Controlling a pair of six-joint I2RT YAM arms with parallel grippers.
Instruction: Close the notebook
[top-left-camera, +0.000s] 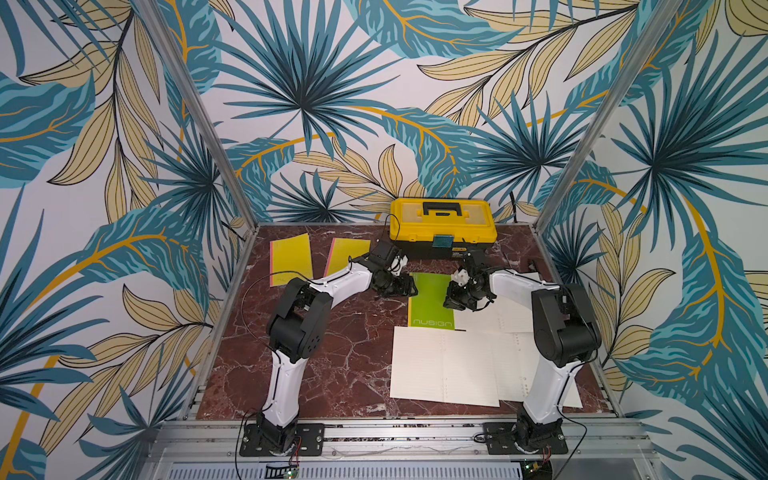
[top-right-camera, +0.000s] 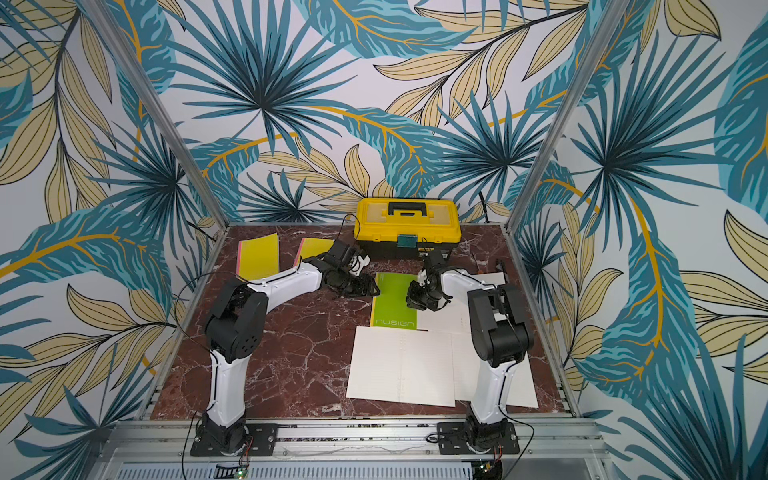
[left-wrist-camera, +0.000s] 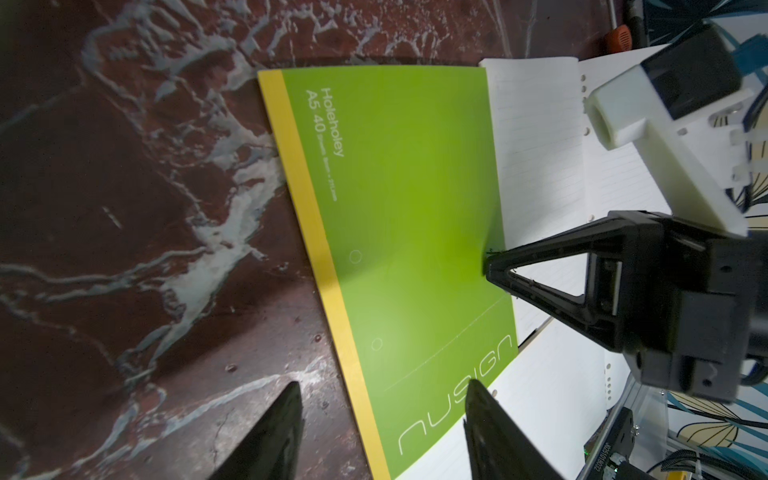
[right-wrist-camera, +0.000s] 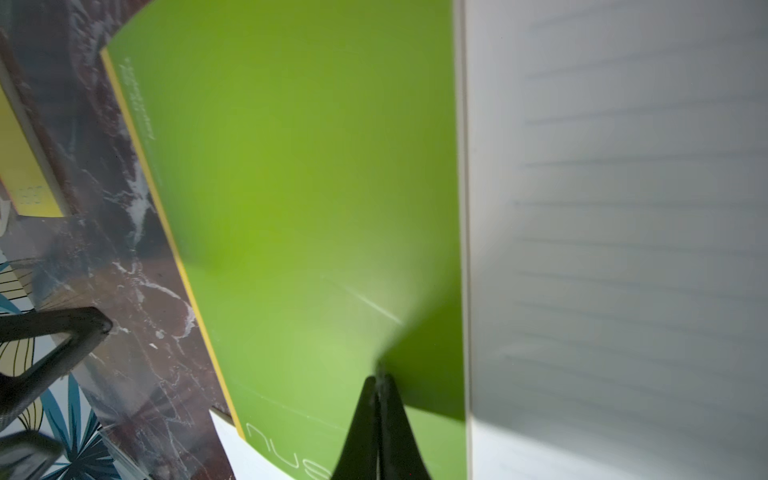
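Note:
The green notebook (left-wrist-camera: 408, 208) lies with its cover down flat, its yellow spine strip toward the left. My right gripper is shut, with nothing visible between its fingers. Its tips are at the green cover near the right edge, seen again in the left wrist view (left-wrist-camera: 489, 268). To the left of the notebook, my left gripper (top-left-camera: 413, 285) stands open and empty above the table by the spine side. The part of the cover beneath the right arm is hidden in the top views.
Open lined notebooks lie right of the green one (left-wrist-camera: 540, 152) and in front of it (top-left-camera: 444, 364). Two yellow notebooks (top-left-camera: 291, 260) rest at the back left. A yellow toolbox (top-left-camera: 444, 220) stands behind. The front left table (top-left-camera: 320, 376) is bare.

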